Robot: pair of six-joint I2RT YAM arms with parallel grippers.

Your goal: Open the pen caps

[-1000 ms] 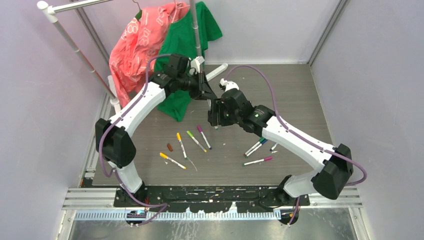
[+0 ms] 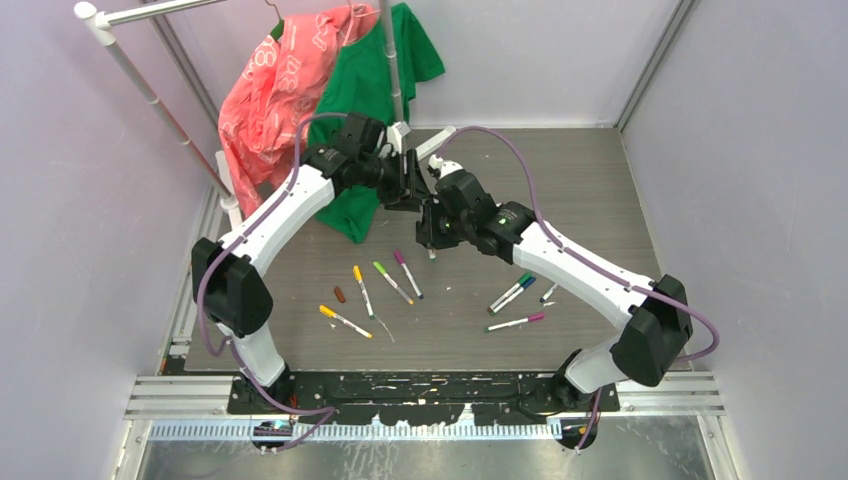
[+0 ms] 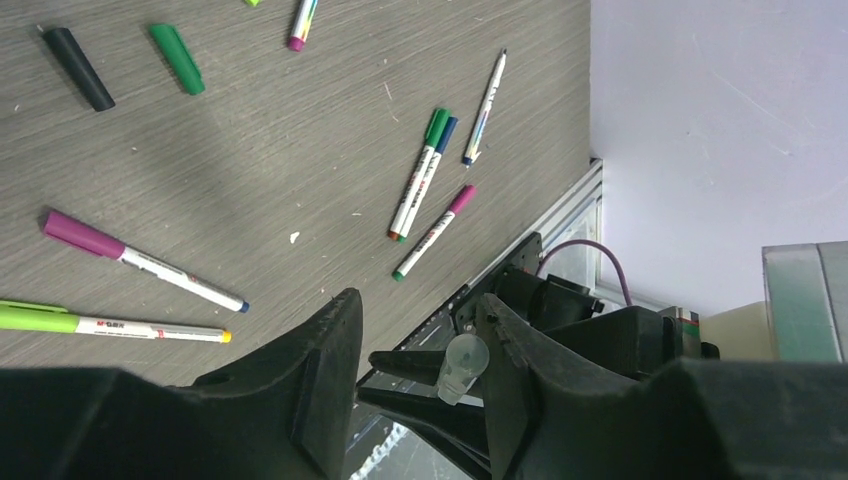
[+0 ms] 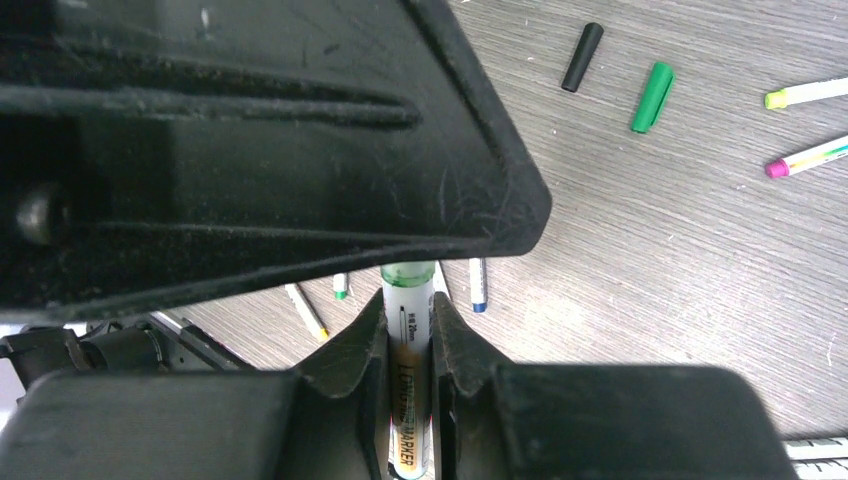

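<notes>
In the top view both grippers meet above the mat, left gripper over right gripper. In the right wrist view a white marker with a green band at its top stands upright between the fingertips of my right gripper, below a large black finger. In the left wrist view my left gripper is open; beyond its fingers a translucent pen end points up. Loose on the mat lie a green cap, a black cap and several capped markers, including a purple one and a lime one.
Clothes hang on a rail at the back left. More markers lie at the right, among them a magenta-capped one. The mat's back right is clear, with walls around it.
The right arm has shifted slightly left and up over the last second, its gripper closer around the marker. The left gripper has moved very slightly down.
</notes>
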